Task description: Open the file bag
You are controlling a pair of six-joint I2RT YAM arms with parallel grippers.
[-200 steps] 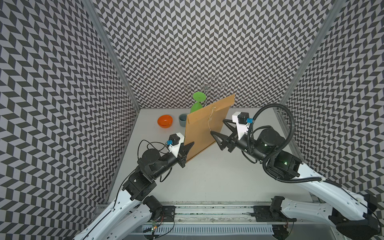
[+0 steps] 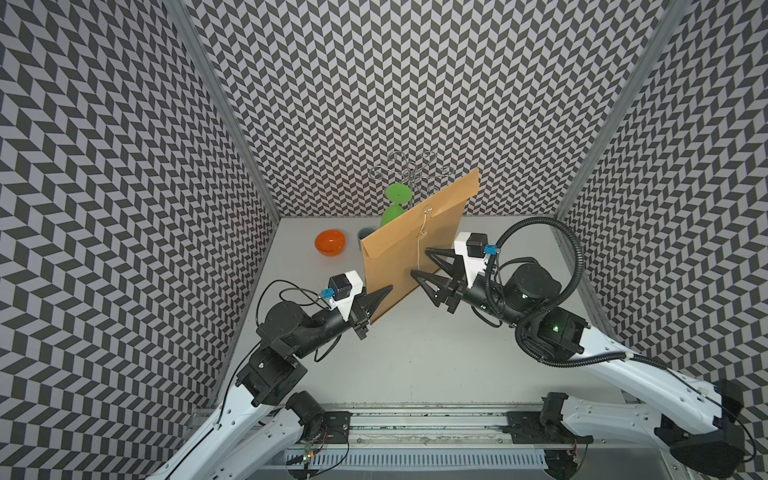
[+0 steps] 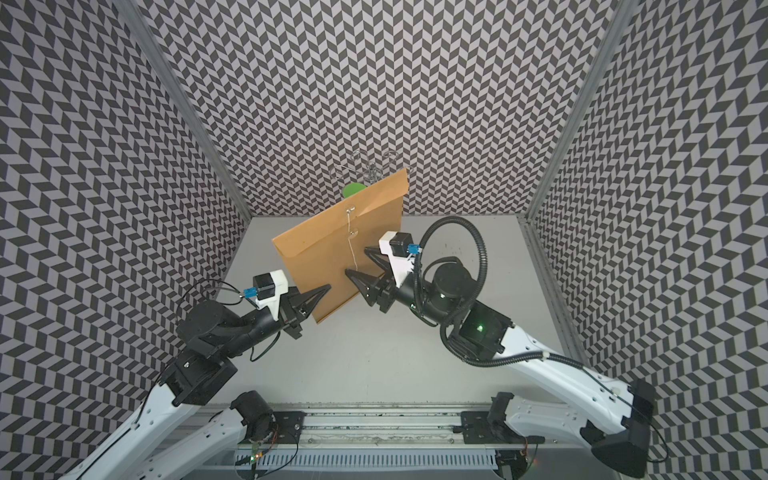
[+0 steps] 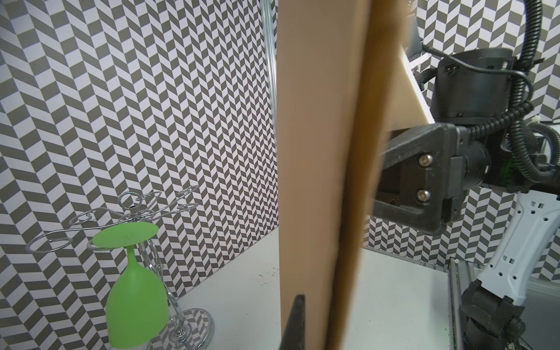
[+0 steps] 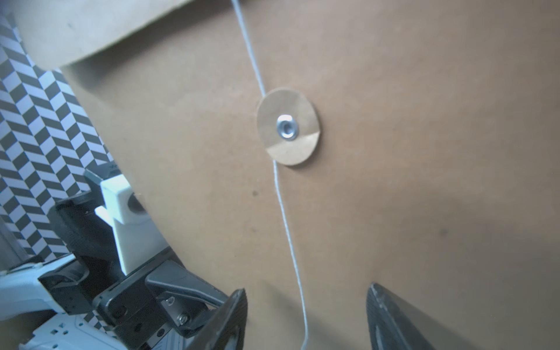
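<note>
The brown file bag [image 2: 394,270] is held up on a slant, its flap [image 3: 340,213] along the upper edge. My left gripper [image 2: 389,289] is shut on the bag's near lower left edge. A pale string [image 5: 290,245] runs from the flap past the round paper button [image 5: 288,126] and hangs down the bag's face. My right gripper faces that side with its fingers [image 5: 228,320] apart, and the string's lower part lies in the gap between them, not pinched. The bag's back is hidden from the top views.
Behind the bag stand a green goblet [image 4: 134,297] and a wire rack [image 4: 178,315]. An orange bowl [image 2: 329,242] sits at the back left, and a dark cup [image 2: 365,233] is partly covered by the bag. The table's front half [image 2: 424,360] is clear.
The bag has been raised and drawn left, its right corner higher, as the left arm shifted left. The right gripper has come left, closer to the bag and string.
</note>
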